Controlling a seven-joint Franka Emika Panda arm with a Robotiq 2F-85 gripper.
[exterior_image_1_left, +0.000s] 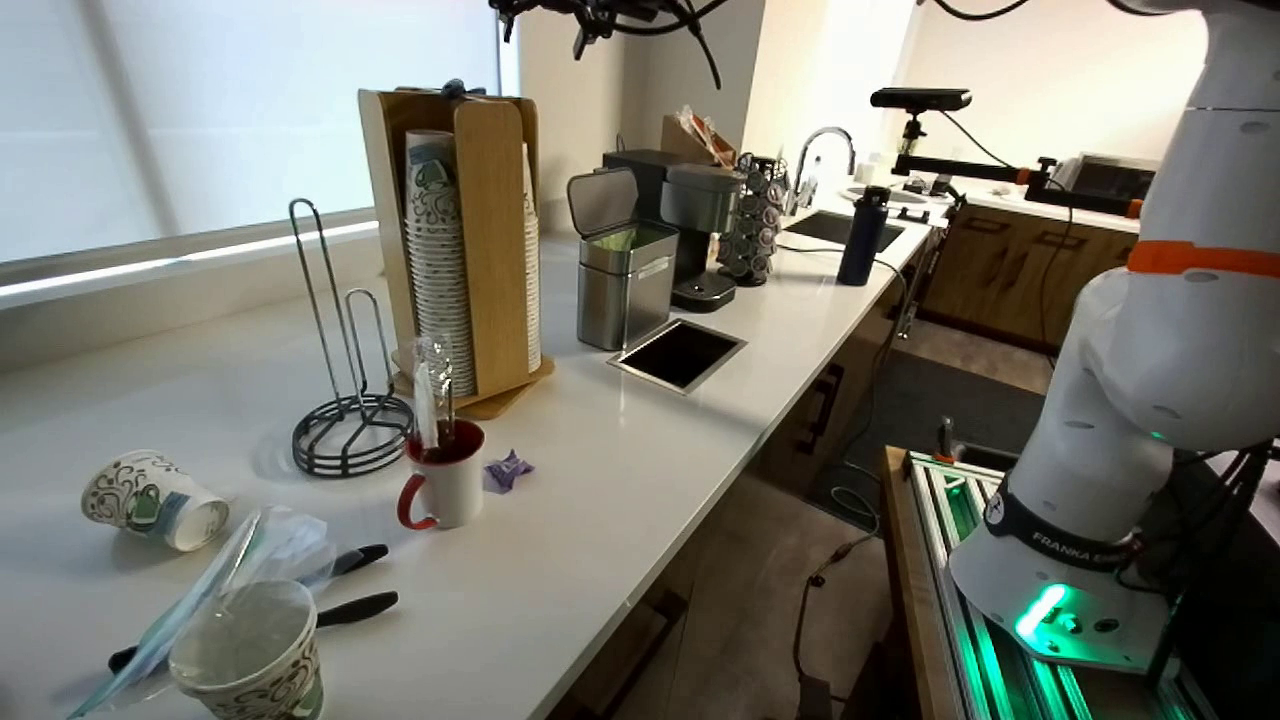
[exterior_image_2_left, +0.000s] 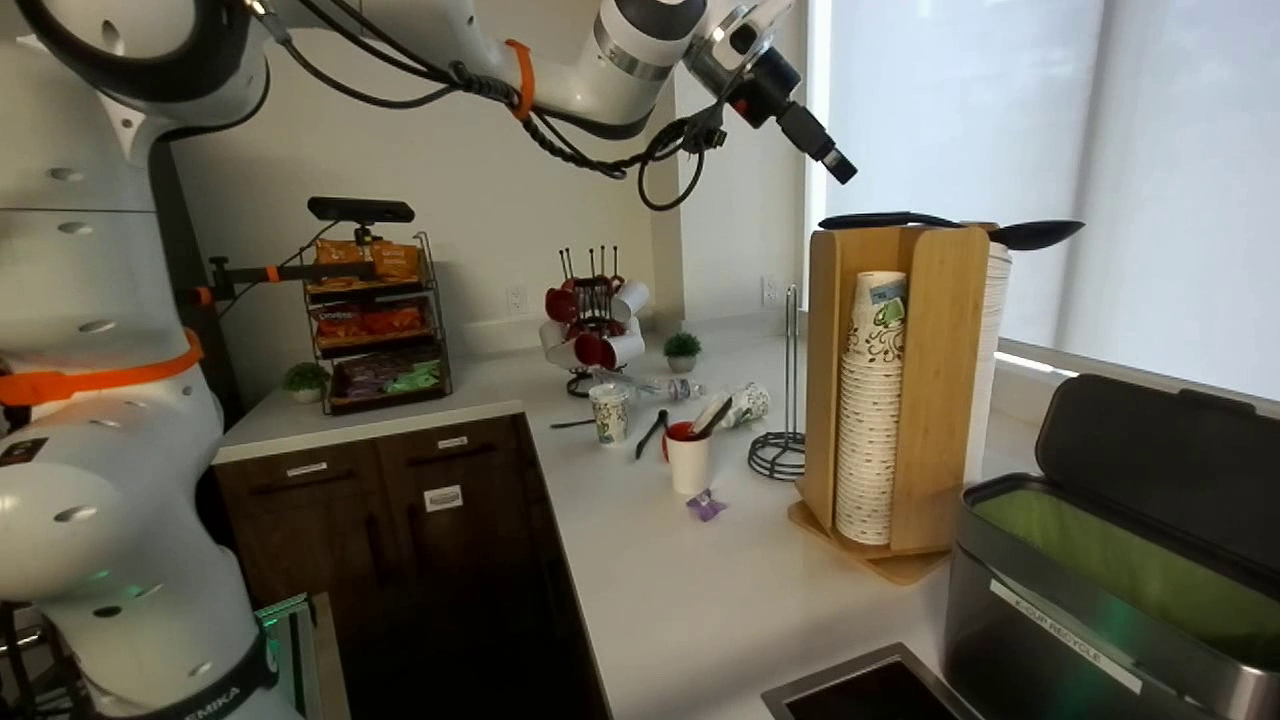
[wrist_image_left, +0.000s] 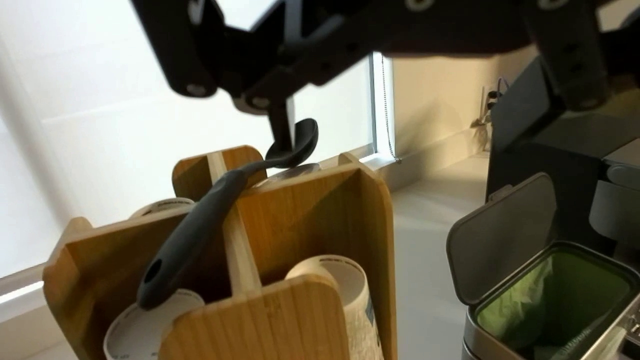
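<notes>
A black spoon (wrist_image_left: 207, 222) lies across the top of the wooden cup holder (wrist_image_left: 318, 198), with its bowl at the window side in the wrist view. In exterior view 2 the same spoon (exterior_image_2_left: 1041, 235) sticks out past the holder's right edge. My gripper (exterior_image_1_left: 543, 36) hangs in the air above the holder, at the top of exterior view 1. Its fingers are spread wide, with nothing held between them. From the side, the gripper (exterior_image_2_left: 837, 166) is a short way above the spoon's handle. Part of the spoon's bowl is behind a finger in the wrist view.
Beside the holder stands a grey bin (exterior_image_2_left: 1080, 612) with its lid up. A wire stand (exterior_image_1_left: 351, 432), a red-and-white mug (exterior_image_1_left: 453, 486) with utensils, a purple wrapper (exterior_image_1_left: 507, 469) and a tipped paper cup (exterior_image_1_left: 150, 498) occupy the counter. Its front strip is mostly clear.
</notes>
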